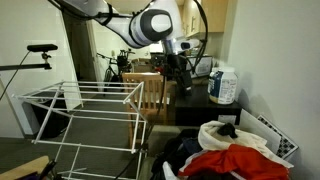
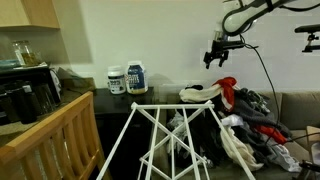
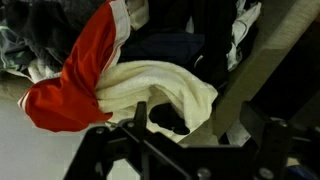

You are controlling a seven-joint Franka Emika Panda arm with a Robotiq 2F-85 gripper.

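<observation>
My gripper [image 1: 186, 68] hangs in the air, well above the left part of the laundry heap in exterior view 1. In exterior view 2 the gripper [image 2: 214, 58] is over the heap's left side. Its dark fingers are spread apart in the wrist view, with nothing held between them. Below lies a pile of clothes: a red cloth with a white edge [image 3: 68, 92], a cream cloth [image 3: 150, 80] and several dark garments [image 3: 165, 45]. A small black piece [image 3: 168, 118] rests on the cream cloth.
A white drying rack [image 1: 75, 115] stands left of the heap. Two tubs, one white with a dark label [image 2: 117, 80] and one blue-labelled [image 2: 136, 78], sit on a dark counter behind. A wooden chair [image 1: 150, 95] stands behind the rack.
</observation>
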